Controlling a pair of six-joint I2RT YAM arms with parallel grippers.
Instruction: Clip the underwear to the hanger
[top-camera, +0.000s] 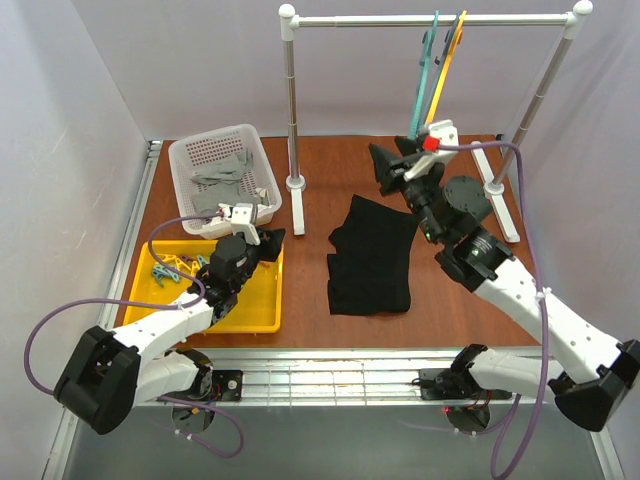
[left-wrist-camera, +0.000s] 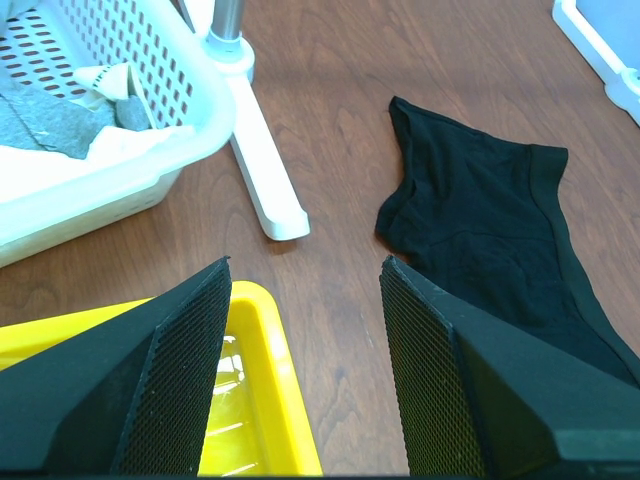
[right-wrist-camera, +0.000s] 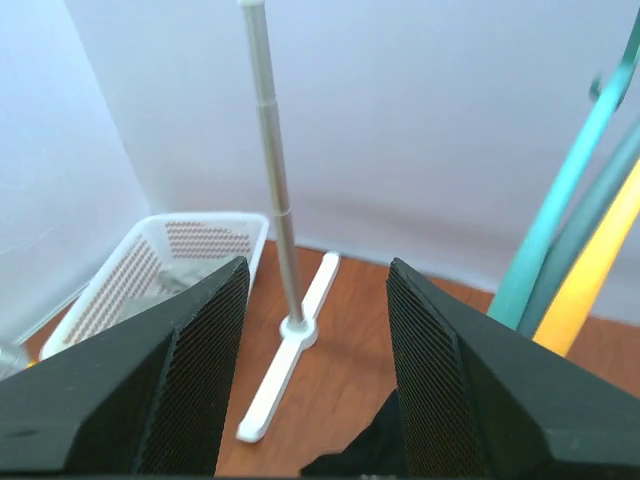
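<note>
Black underwear (top-camera: 370, 260) lies spread on the wooden table, also in the left wrist view (left-wrist-camera: 480, 210). My right gripper (top-camera: 395, 160) is raised above it, open and empty, near the hanging teal hanger (right-wrist-camera: 555, 200) and yellow hanger (right-wrist-camera: 600, 260) on the rail. My left gripper is open and empty over the edge of the yellow tray (left-wrist-camera: 280, 380), left of the underwear. Small coloured clips (top-camera: 170, 270) lie in that tray.
A white basket (top-camera: 220, 135) with grey and white cloths sits at the back left. The rack's left post (top-camera: 291, 100) and white foot stand between basket and underwear; the right post (top-camera: 530, 110) is at the back right.
</note>
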